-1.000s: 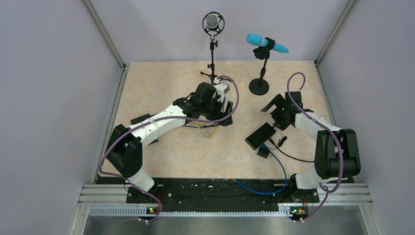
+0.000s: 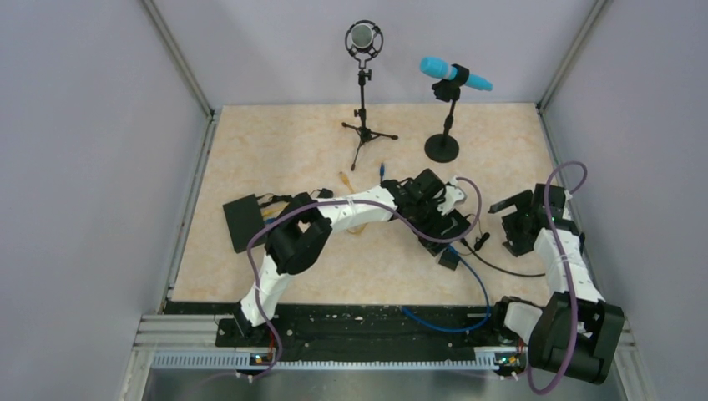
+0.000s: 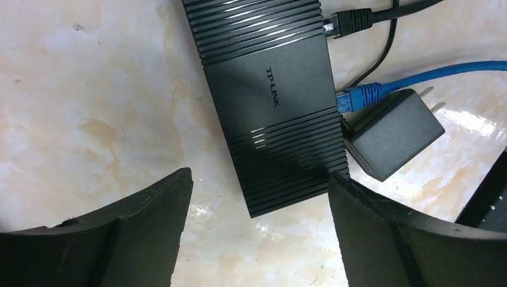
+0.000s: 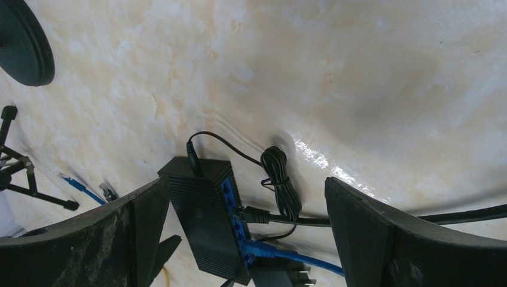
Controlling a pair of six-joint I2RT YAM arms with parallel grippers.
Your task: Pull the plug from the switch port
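Observation:
The black TP-LINK switch (image 3: 269, 95) lies beneath my left gripper, whose fingers stand apart over its lower end, with no grip on it visible. A black plug and a blue plug are in ports on its side; the right wrist view shows both, plus a power lead (image 4: 194, 161) at the switch's end. My right gripper is open, above and to the right of the switch in the top view, holding nothing.
A power adapter (image 3: 394, 134) lies beside the switch. Two microphone stands (image 2: 442, 147) (image 2: 364, 129) stand at the back. A black flat box (image 2: 242, 221) and cables lie at the left. The front-middle table is clear.
My left arm has moved right and down in the top view, over the switch. My right gripper has moved right and toward the front, away from the switch's upper end.

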